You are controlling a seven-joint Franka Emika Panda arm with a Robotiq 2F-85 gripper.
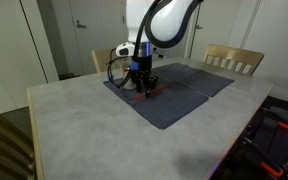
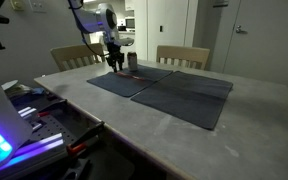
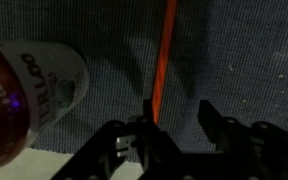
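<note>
A thin orange-red stick (image 3: 164, 62) lies on a dark ribbed mat, running from the top of the wrist view down between my fingers. My gripper is open over its near end, one fingertip on each side and nothing held. The stick (image 1: 156, 91) shows in exterior view 1 beside the gripper (image 1: 143, 91), low over the mat. In exterior view 2 the stick (image 2: 129, 76) lies close to the gripper (image 2: 115, 68). Whether the fingertips touch the mat, I cannot tell.
A printed can (image 3: 46, 92) is close to my left finger in the wrist view. Dark mats (image 1: 176, 108) cover part of the pale table (image 1: 79, 130), whose near left side is bare. Chairs (image 2: 184, 57) stand round the table's edges.
</note>
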